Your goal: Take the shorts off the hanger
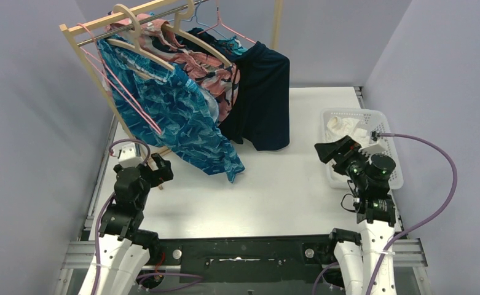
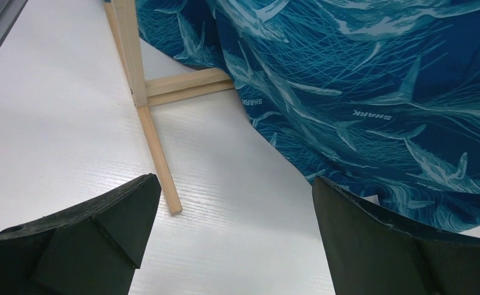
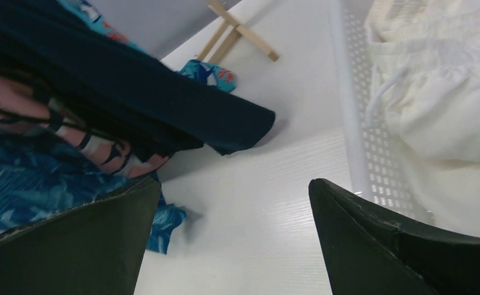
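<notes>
Blue shark-print shorts (image 1: 182, 123) hang on the rack at the left, on a wooden hanger (image 1: 145, 52). Their lower edge slopes down toward the table's middle. Dark shorts (image 1: 268, 98) hang farther right on the same rack. My left gripper (image 1: 163, 170) stands open just below the blue shorts; in the left wrist view the printed cloth (image 2: 372, 117) fills the upper right, beyond the fingers (image 2: 111, 227), with nothing between them. My right gripper (image 1: 330, 158) is open and empty over the left side of the white basket.
The white basket (image 1: 392, 144) at the right holds white cloth (image 1: 345, 128). A pink-and-dark garment (image 1: 206, 70) hangs between the shorts, and an empty pink hanger (image 1: 126, 92) dangles at the rack's near end. The wooden rack foot (image 2: 160, 160) extends across the table at left. The table's centre (image 1: 274, 196) is bare.
</notes>
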